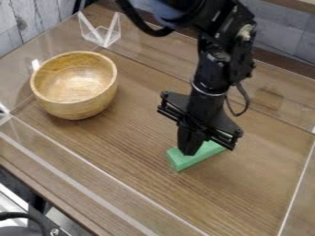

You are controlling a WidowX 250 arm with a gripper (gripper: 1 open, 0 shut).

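A black robot gripper (189, 145) reaches down from the top of the view, its fingertips low over a green block (194, 159) on the wooden table. The gripper is shut; its tips are at the block's upper left part and hide some of it. Whether they touch it is unclear.
A wooden bowl (74, 83) stands at the left. A white wire or plastic stand (99, 30) is at the back left. The table (123, 184) is bare in front and to the right.
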